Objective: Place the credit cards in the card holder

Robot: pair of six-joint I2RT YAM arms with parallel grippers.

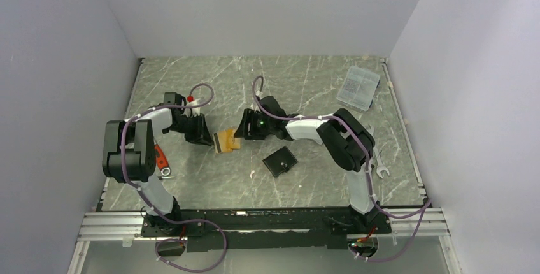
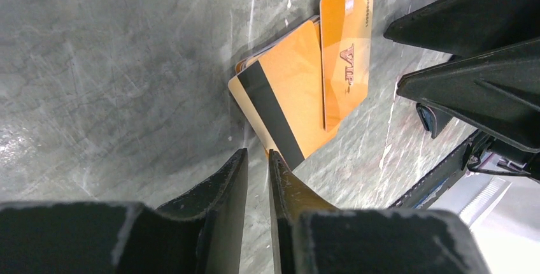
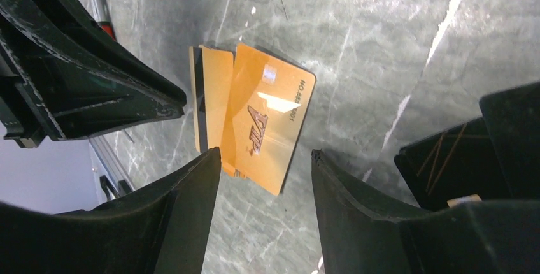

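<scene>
Orange credit cards (image 1: 226, 140) lie in a slightly spread stack on the marble table, between my two grippers. The left wrist view shows a striped card (image 2: 286, 89) and a lettered card (image 2: 347, 44) on top. My left gripper is just left of them, its fingertips close together with a narrow gap, nothing visibly held. My right gripper hangs just right of them, open, fingers empty. A black card holder (image 1: 279, 160) lies to the lower right in the top view.
A clear plastic box (image 1: 358, 87) is at the back right, wrenches (image 1: 377, 153) lie along the right, and a red-handled tool (image 1: 160, 158) is at the left. The back and front middle of the table are mostly clear.
</scene>
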